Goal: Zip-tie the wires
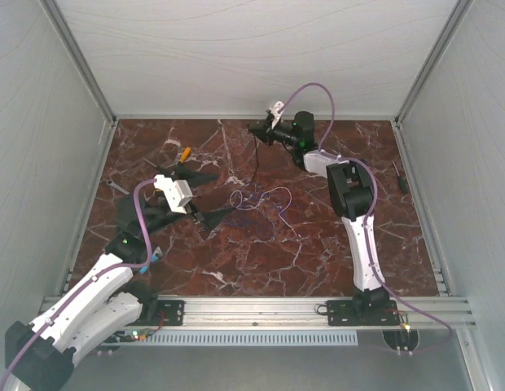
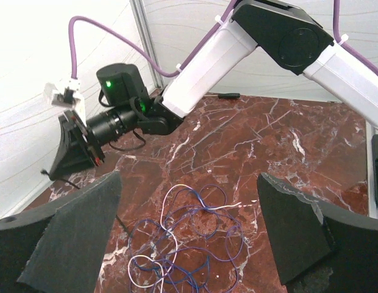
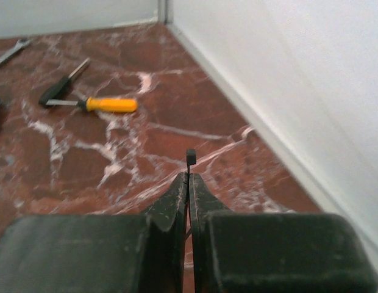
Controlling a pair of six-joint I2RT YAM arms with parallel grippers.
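A loose tangle of white, blue and purple wires (image 1: 261,204) lies on the marble table (image 1: 318,252). My right gripper (image 1: 256,130) is shut on a thin black zip tie at the back of the table, the tie's small head above the fingertips and its strip hanging down toward the wires, as the left wrist view (image 2: 119,221) also shows. My left gripper (image 1: 210,199) is wide open over the table just left of the tangle, with nothing between its fingers.
An orange screwdriver (image 3: 110,104), a black screwdriver (image 3: 55,91) and a wrench (image 1: 116,186) lie on the left of the table. A blue tool sits near the front left, a dark tool at the far right. White walls border the table; the front centre is clear.
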